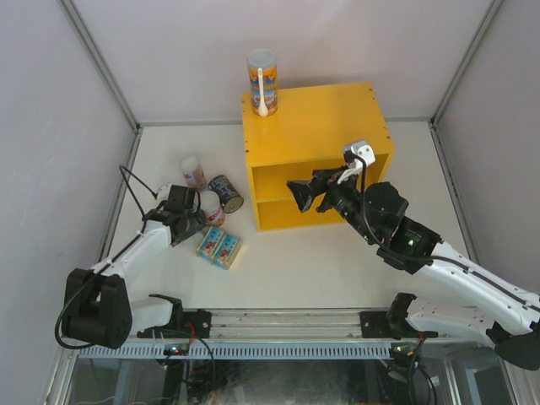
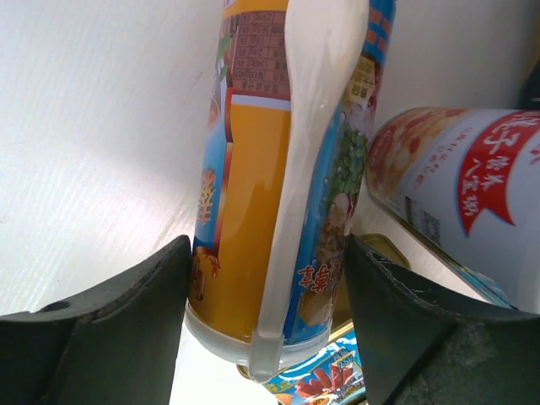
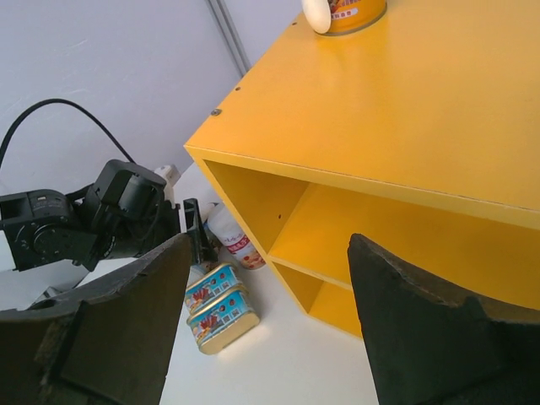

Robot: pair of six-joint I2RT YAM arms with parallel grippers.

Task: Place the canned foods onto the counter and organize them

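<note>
In the left wrist view an orange-and-blue can (image 2: pixel 240 194) with a white spoon along its side lies between the fingers of my left gripper, which press on both sides of it. The top view hides this can under the left arm. A white-and-red can (image 2: pixel 472 177) lies close on its right, and a flat blue tin (image 2: pixel 329 375) shows beneath its near end. Two such rectangular tins (image 1: pixel 219 247) sit side by side on the white counter (image 1: pixel 278 274). My right gripper is open and empty, in front of the yellow shelf (image 1: pixel 325 126).
On the shelf's top left corner stands another orange can (image 1: pixel 262 84) with a spoon. A dark can (image 1: pixel 226 193) and a pale can (image 1: pixel 193 172) lie left of the shelf. Both shelf compartments look empty. The counter's front middle is clear.
</note>
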